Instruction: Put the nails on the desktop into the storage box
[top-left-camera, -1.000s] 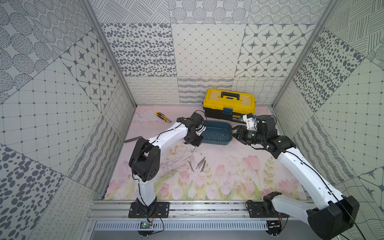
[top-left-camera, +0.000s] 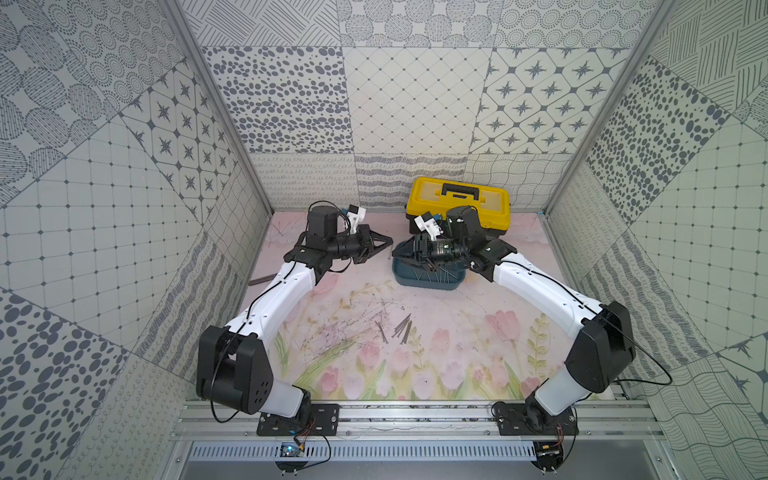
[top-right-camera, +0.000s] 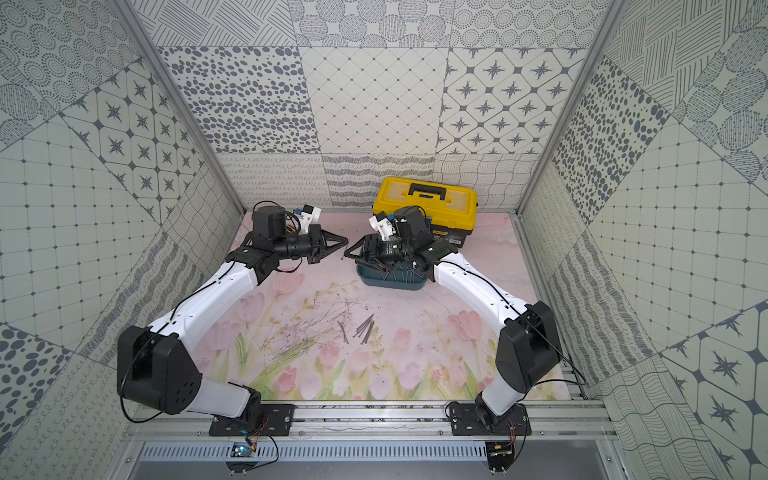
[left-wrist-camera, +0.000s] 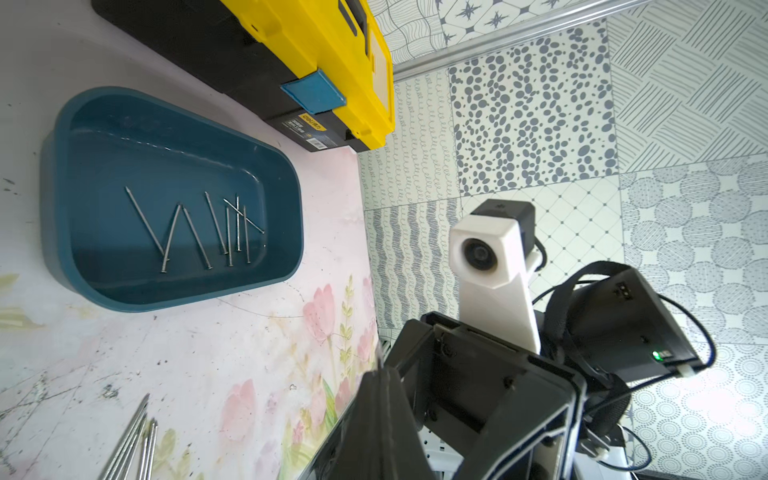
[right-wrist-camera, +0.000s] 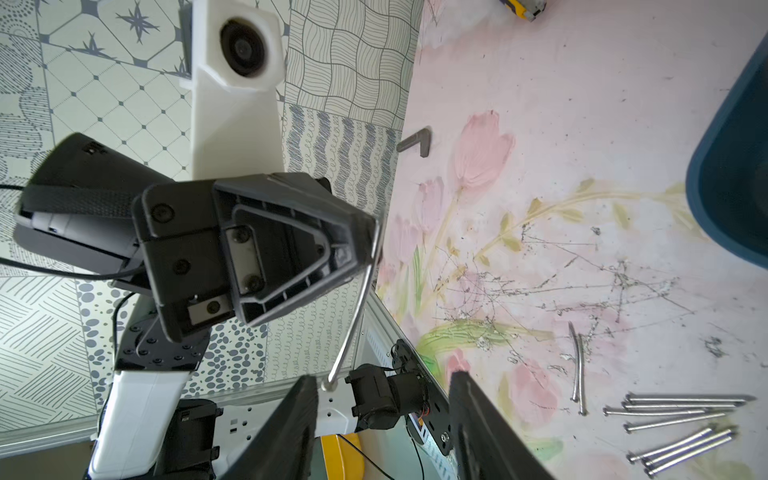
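My left gripper (top-left-camera: 387, 241) is shut above the table, facing my right gripper (top-left-camera: 400, 254); a thin nail (right-wrist-camera: 352, 311) runs from its tips, seen in the right wrist view. My right gripper stands open, its fingertips near the nail's lower end but apart or touching, I cannot tell. The teal storage box (left-wrist-camera: 172, 297) holds several nails (left-wrist-camera: 194, 232). Several loose nails (right-wrist-camera: 677, 422) lie on the table in front of it.
A yellow and black toolbox (top-left-camera: 457, 192) stands behind the teal box. A grey metal tool (right-wrist-camera: 416, 141) lies at the left of the table. The front right of the table is clear.
Both grippers have risen and come together over the box: the left moved back and up with the nail, the right swung leftward from the box's right side.
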